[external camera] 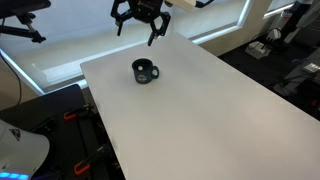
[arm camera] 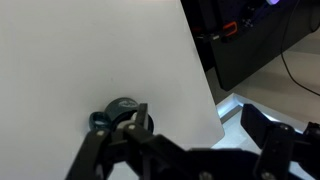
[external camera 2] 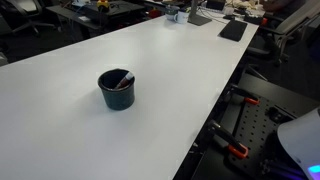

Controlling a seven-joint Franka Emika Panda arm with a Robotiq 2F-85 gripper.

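Observation:
A dark mug (external camera: 144, 74) stands upright on the white table, its handle to the right in exterior view 1. Inside it, a small red-and-white item (external camera 2: 126, 79) leans against the rim; what it is cannot be made out. My gripper (external camera: 135, 36) hangs above and behind the mug in that view, fingers spread with nothing between them. In the wrist view the mug (arm camera: 97, 121) lies at the lower left, partly covered by one of the fingers (arm camera: 142, 116). Exterior view 2 does not show the gripper.
Most of the white table (external camera: 210, 110) is bare. Near the robot's base (external camera: 20, 150) a dark stand (external camera: 72, 130) borders the table edge. Several small items, including cups (external camera 2: 172, 13), stand far back beyond the free surface.

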